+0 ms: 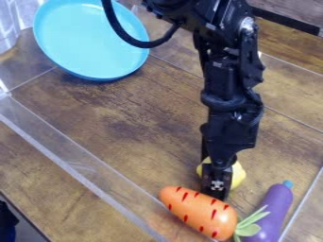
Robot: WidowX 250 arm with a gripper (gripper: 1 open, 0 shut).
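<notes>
My black gripper (217,174) reaches down from the top of the view onto a yellow round object (236,171), which it partly hides; its fingertips are low around that object, and whether they touch it is unclear. Just below lies a toy carrot (192,208), orange with dark red marks and a green top. To its right is a purple eggplant (271,215).
A blue plate (78,43) sits at the upper left. The middle and left of the wooden surface (120,118) are clear. A clear strip or edge runs diagonally along the lower left, and a dark object shows in the bottom-left corner.
</notes>
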